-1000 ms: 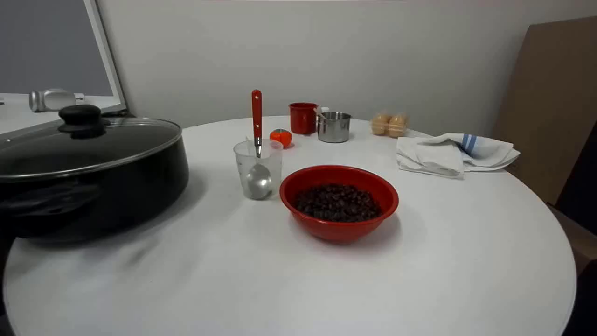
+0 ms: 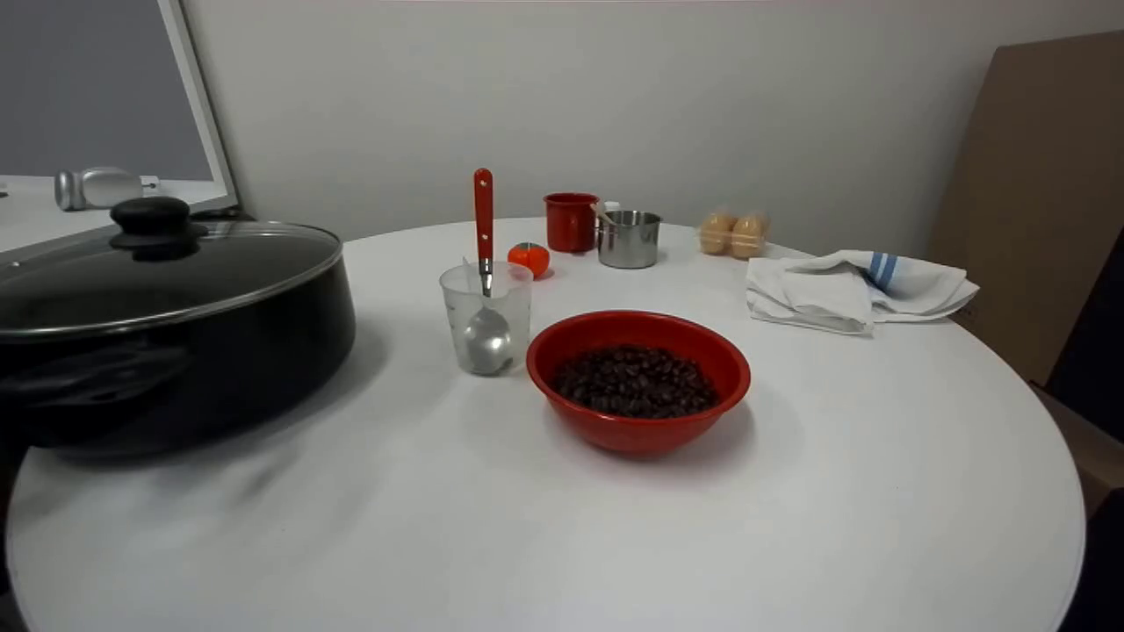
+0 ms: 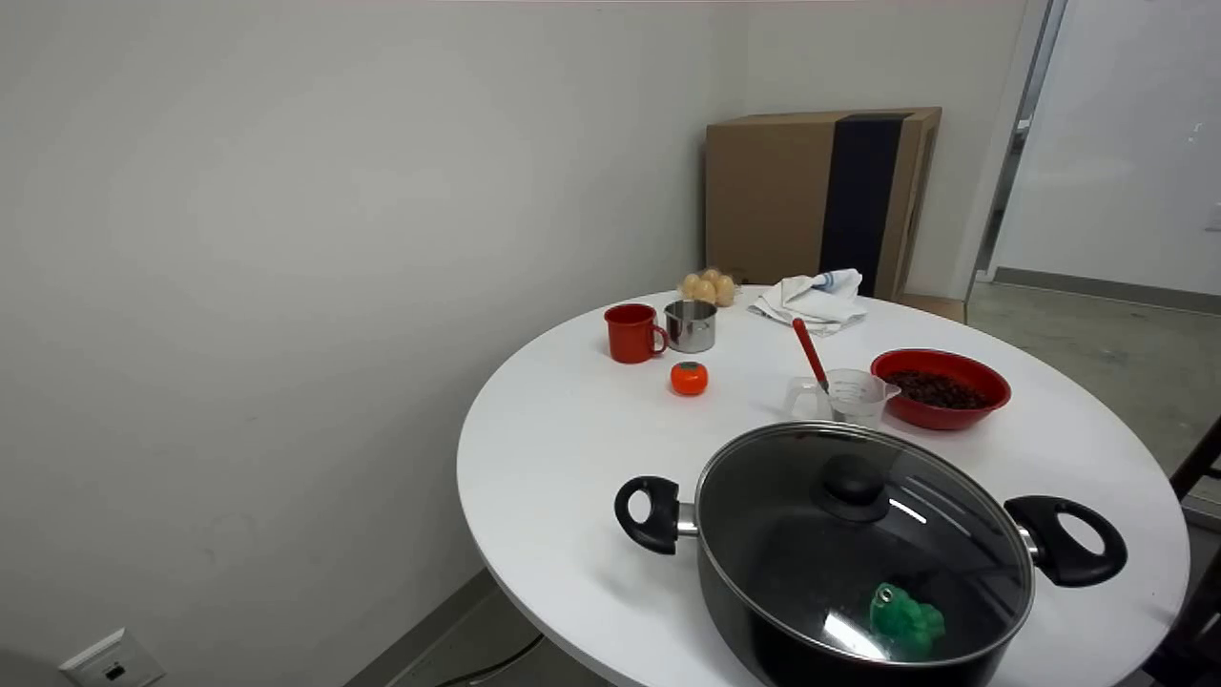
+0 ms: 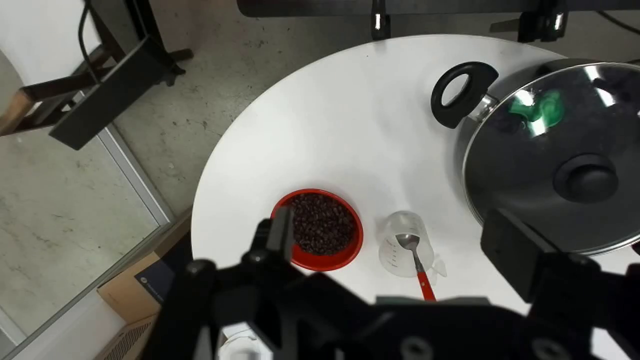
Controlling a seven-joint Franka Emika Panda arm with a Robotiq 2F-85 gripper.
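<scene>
In the wrist view my gripper is open high above the round white table, its dark fingers (image 4: 510, 252) wide apart with nothing held. Below the gap stands a clear measuring cup (image 4: 393, 258) with a red-handled spoon (image 4: 426, 287) leaning in it. Beside the cup is a red bowl (image 2: 637, 430) of dark beans (image 2: 634, 381). A large black pot (image 3: 733, 607) has its glass lid (image 3: 778, 504) on, and something green (image 3: 906, 622) shows through the glass. Neither exterior view shows the gripper.
Toward the wall stand a red mug (image 3: 631, 334), a steel cup (image 3: 692, 326), an orange persimmon-like fruit (image 3: 689, 379) and packed eggs (image 2: 733, 233). A white cloth (image 2: 832, 290) with blue stripes lies near the table edge. The table's front is clear in exterior view 1.
</scene>
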